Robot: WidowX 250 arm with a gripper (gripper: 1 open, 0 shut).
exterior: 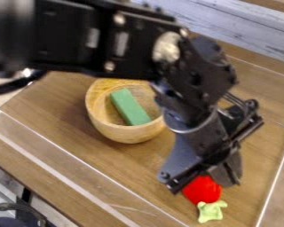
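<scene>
My gripper (199,176) hangs angled down at the right of the view, its fingertips just over a red pepper-like toy (202,191) with a pale green top (211,211), which it partly hides. The fingers look close together; whether anything is between them is hard to see, and the red toy lies on the table below. A wooden bowl (106,116) holds a green block (130,107), left of my gripper.
The wooden tabletop (97,168) is clear at the lower left and far right. A dark cable and metal frame sit beyond the table's lower-left edge. A pale planked surface (227,22) lies at the back.
</scene>
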